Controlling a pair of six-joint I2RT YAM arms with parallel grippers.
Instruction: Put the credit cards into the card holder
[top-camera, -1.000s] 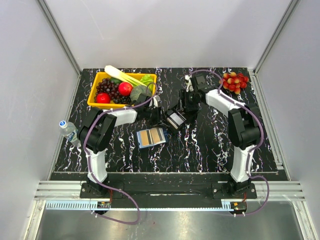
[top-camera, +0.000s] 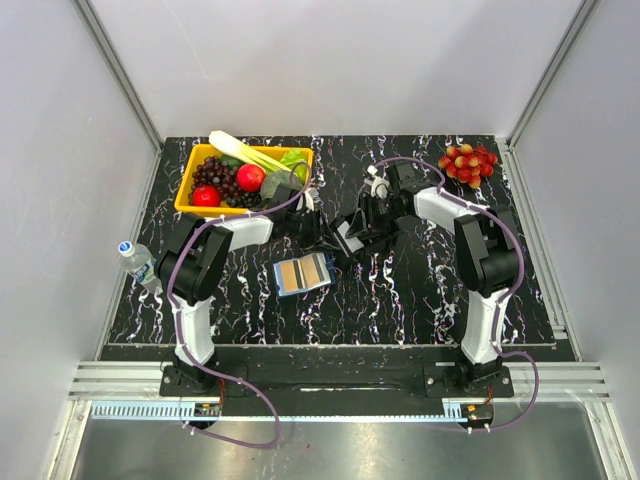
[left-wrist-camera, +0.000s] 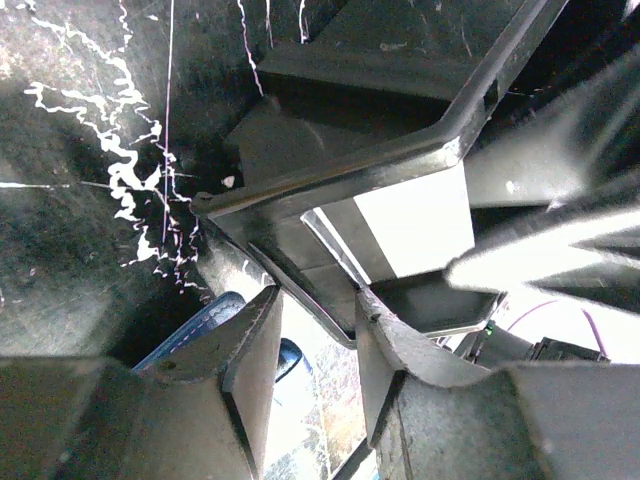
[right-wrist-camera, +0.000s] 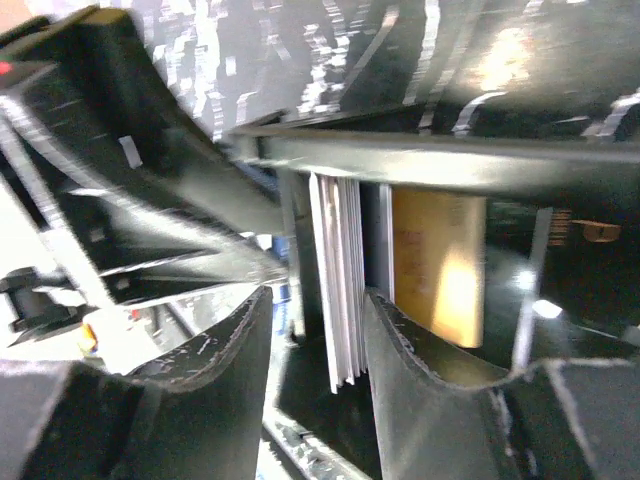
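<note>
The black card holder (top-camera: 350, 236) sits mid-table between both grippers, with cards inside. In the right wrist view, a stack of white card edges (right-wrist-camera: 340, 280) stands in it beside a gold card (right-wrist-camera: 438, 260). My right gripper has its fingertips over the holder at that stack; whether it grips is unclear. My left gripper is partly open at the holder's (left-wrist-camera: 370, 170) lower side; a firm hold cannot be made out. A tray with tan cards (top-camera: 304, 273) lies just below the holder.
A yellow basket of fruit and vegetables (top-camera: 186, 190) stands at back left, a water bottle (top-camera: 140, 265) at left, red fruit (top-camera: 467, 163) at back right. The front and right of the table are mostly clear.
My right gripper came toward the front and to the left, over the holder. The left arm looks almost unchanged.
</note>
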